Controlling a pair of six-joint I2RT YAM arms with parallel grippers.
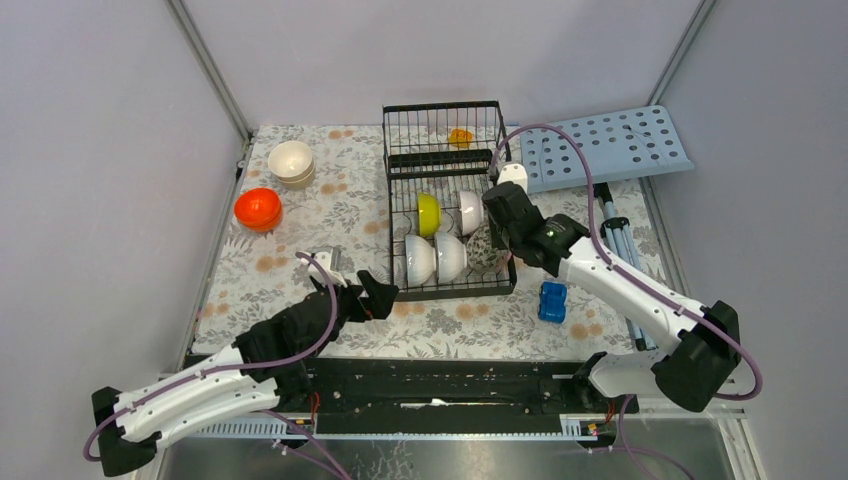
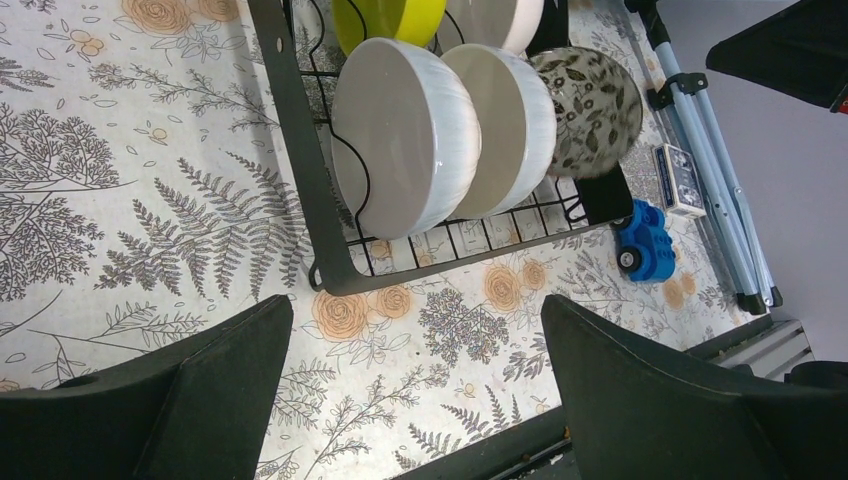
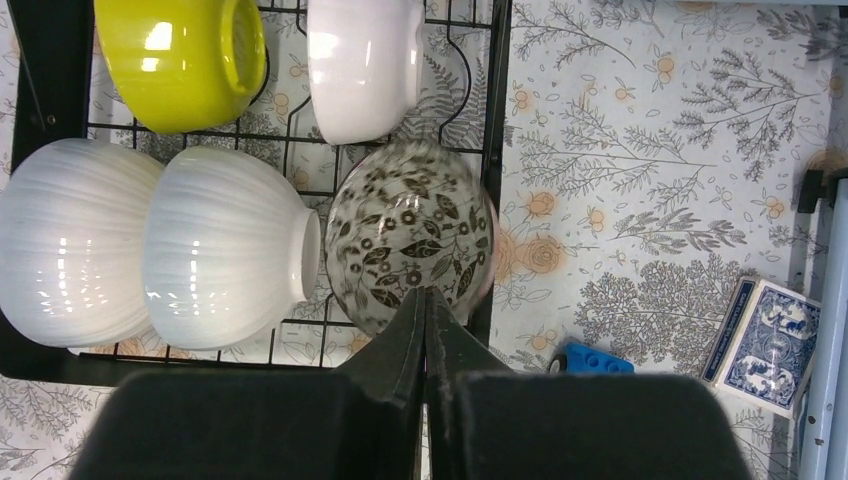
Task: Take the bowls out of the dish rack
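Observation:
The floral-lined bowl [image 3: 415, 235] with a reddish outside lies in the front right corner of the dish rack [image 3: 488, 200]. Its patterned inside faces up and looks blurred. Above it, my right gripper is shut with nothing between its fingers; the bowl is outside them. Two large white bowls [image 2: 420, 140] stand on edge left of the floral one. Behind them are a yellow-green bowl [image 3: 185, 60] and a smaller white bowl [image 3: 362, 65]. My left gripper stands open and empty off the rack's front left corner.
Cream bowls [image 1: 290, 161] and orange bowls [image 1: 258, 208] are stacked on the left of the table. Right of the rack lie a blue toy [image 1: 552, 301], a card box [image 3: 765, 345] and a folded tripod [image 2: 705, 165]. Clear tablecloth surrounds the left stacks.

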